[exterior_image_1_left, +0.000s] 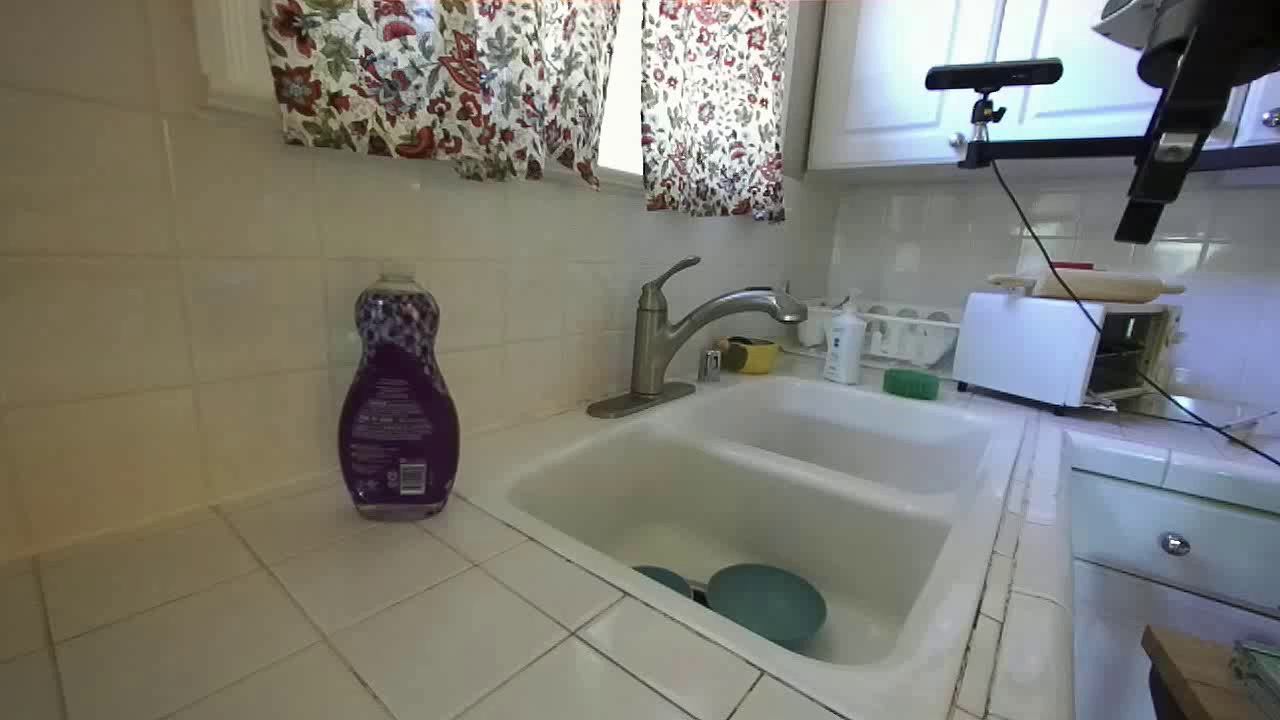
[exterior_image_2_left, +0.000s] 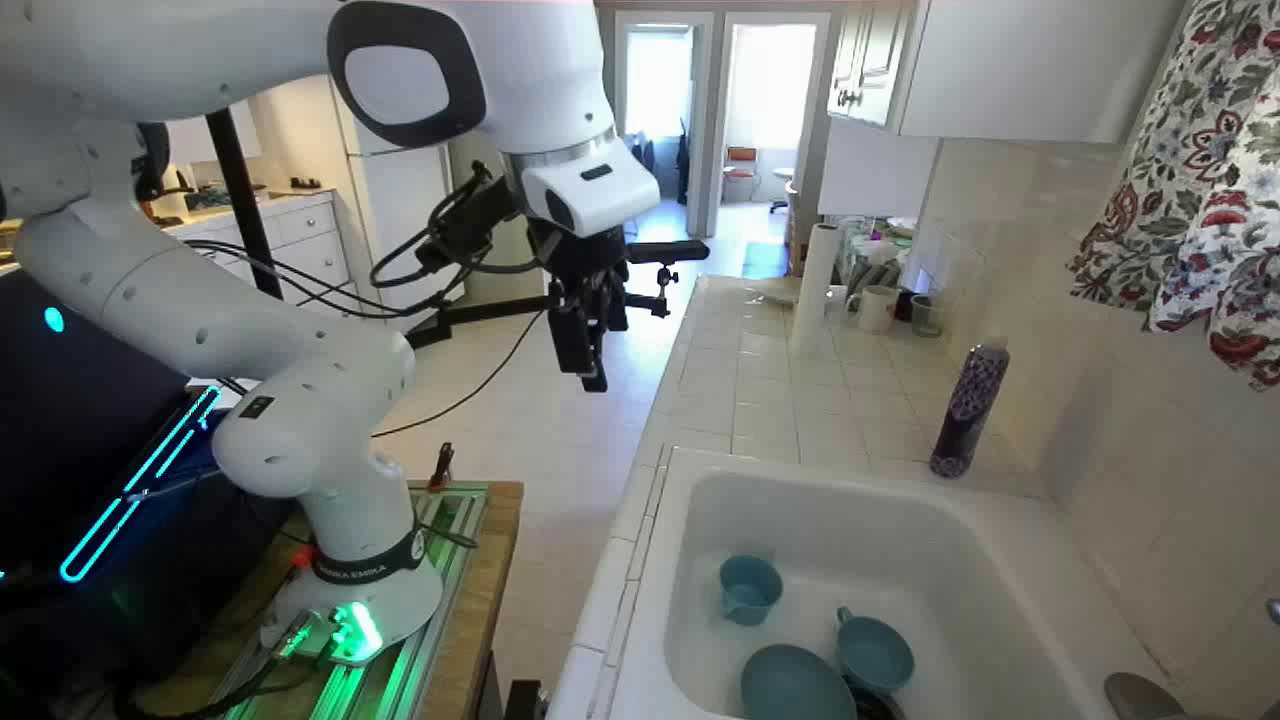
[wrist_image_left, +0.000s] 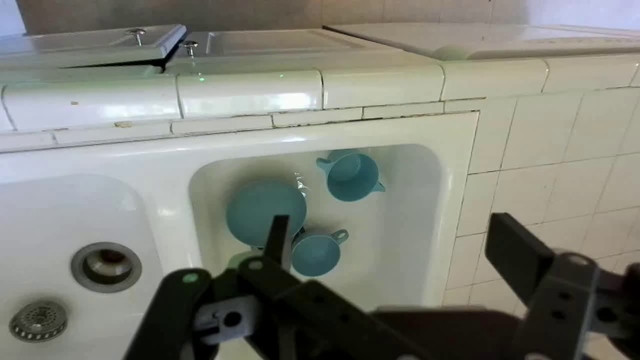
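My gripper is open above the sink, its two fingers wide apart and nothing between them. In the second exterior view the gripper (exterior_image_2_left: 596, 382) hangs well clear of the counter, left of the sink. Down in one basin lie teal dishes: a round plate or bowl (wrist_image_left: 264, 210), a cup with one handle (wrist_image_left: 316, 255), and a cup with two projections (wrist_image_left: 352, 176). The plate partly hides something dark beneath it, hard to make out. Only part of the plate (exterior_image_1_left: 768, 604) shows in the first exterior view.
A purple soap bottle (exterior_image_1_left: 399, 420) stands upright on the counter beside the sink. The faucet (exterior_image_1_left: 654, 342) rises at the sink's back edge. The second basin (wrist_image_left: 60, 210) holds only a drain and a strainer (wrist_image_left: 38, 321). The tiled counter (exterior_image_2_left: 768, 408) is largely clear.
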